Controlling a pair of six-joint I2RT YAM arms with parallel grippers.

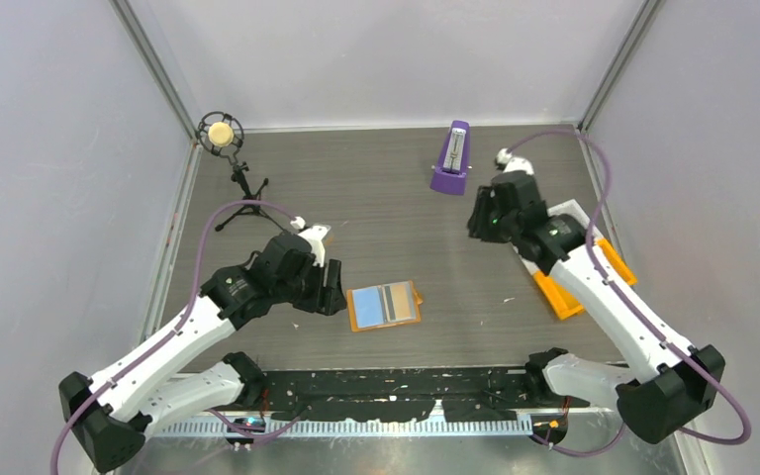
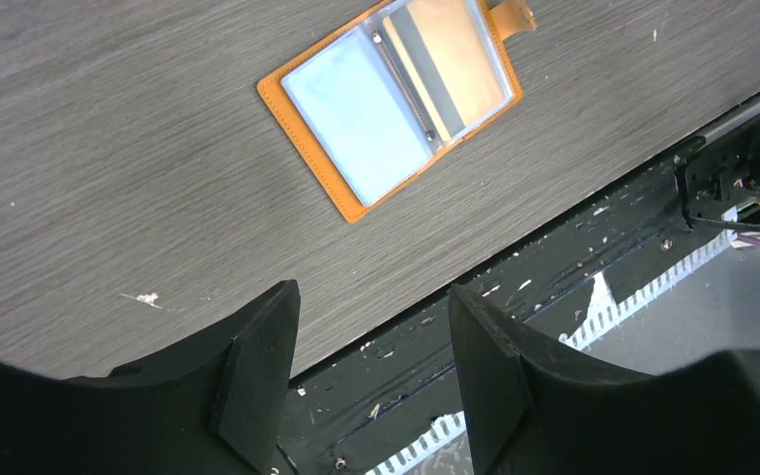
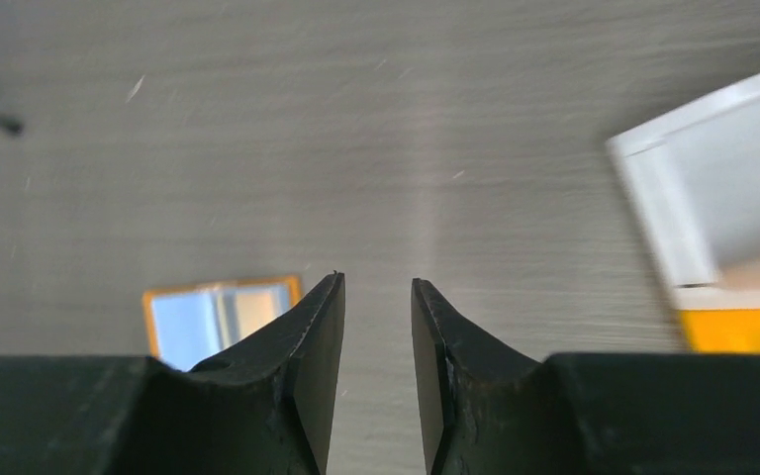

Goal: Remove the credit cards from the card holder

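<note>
The card holder point(image 1: 384, 305) lies open on the table near its front edge, tan leather with a blue card and beige cards in clear sleeves; it also shows at the top of the left wrist view point(image 2: 356, 119) and blurred at lower left in the right wrist view point(image 3: 183, 322). My left gripper point(image 1: 332, 292) hangs just left of the holder, open and empty point(image 2: 374, 317). My right gripper point(image 1: 485, 223) is raised above the table, right of and behind the holder; its fingers stand part open with nothing between them point(image 3: 378, 287).
A white and orange box point(image 1: 559, 292) sits at the right, partly under my right arm. A purple metronome point(image 1: 450, 158) stands at the back, a black stand with a yellow disc point(image 1: 220, 137) at back left. The middle of the table is clear.
</note>
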